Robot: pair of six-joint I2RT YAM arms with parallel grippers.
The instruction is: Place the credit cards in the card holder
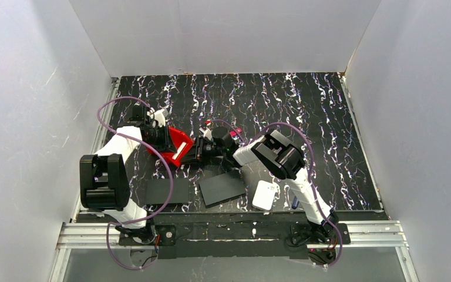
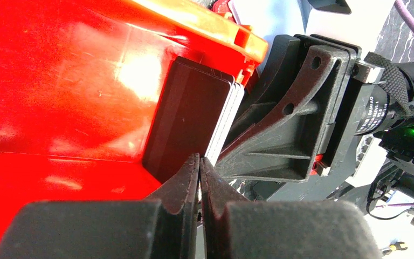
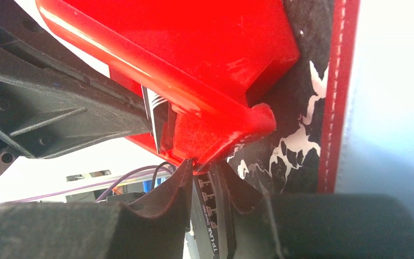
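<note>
A red tray [image 1: 176, 138] sits at the left of the mat, under both grippers. In the left wrist view a stack of dark cards [image 2: 186, 118] lies at its corner; my left gripper is shut with fingertips at the cards' lower edge, holding unclear. My right gripper has its fingertips close together at the tray's corner [image 3: 232, 129]; whether it grips the rim is unclear. A red-edged, pale item [image 3: 383, 97], possibly the card holder, lies beside the tray.
Two dark plates [image 1: 220, 189] [image 1: 165, 191] and a white object [image 1: 264, 195] lie along the front. The back and right of the mat are clear.
</note>
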